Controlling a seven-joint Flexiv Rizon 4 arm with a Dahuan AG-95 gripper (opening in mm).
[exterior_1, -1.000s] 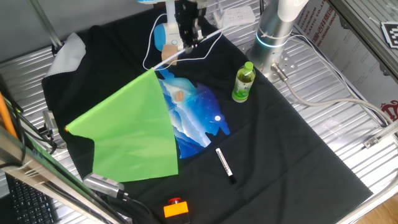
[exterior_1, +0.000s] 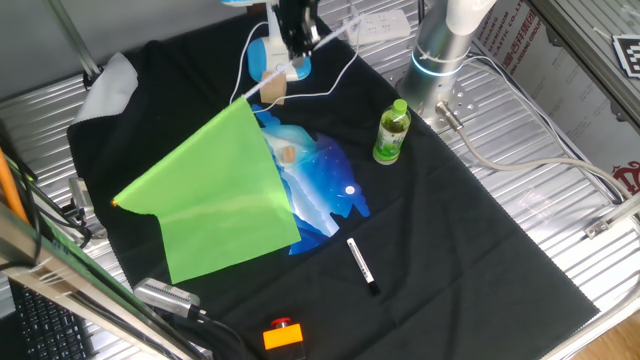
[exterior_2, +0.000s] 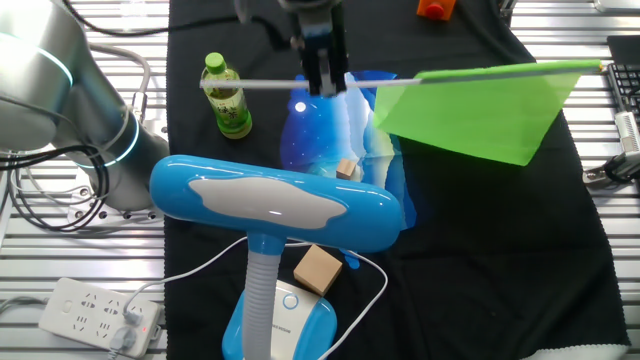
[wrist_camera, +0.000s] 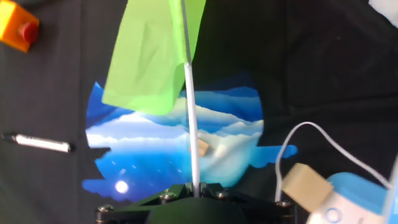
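Note:
A bright green flag (exterior_1: 215, 195) on a thin white pole (exterior_1: 330, 37) hangs in the air over the table in exterior view 1. My gripper (exterior_2: 325, 88) is shut on that pole, which stretches out to both sides of the fingers in exterior view 2. From the wrist view, the pole (wrist_camera: 191, 118) runs straight away from the gripper, with the green cloth (wrist_camera: 146, 59) at its far part. Under the flag lies a blue printed sheet (wrist_camera: 143, 162), partly covered by the cloth in exterior view 1.
A green-capped bottle (exterior_1: 392, 132) stands right of the sheet. A marker (exterior_1: 362, 266), an orange box with a red button (exterior_1: 283, 336), a wooden block (exterior_2: 317, 269) and a blue-white lamp (exterior_2: 275, 205) with its cable are around. The black cloth's right front is bare.
The flag swings: over the last second its lower right corner has risen and shifted right. Its left tip moved slightly. The gripper keeps hold of the pole.

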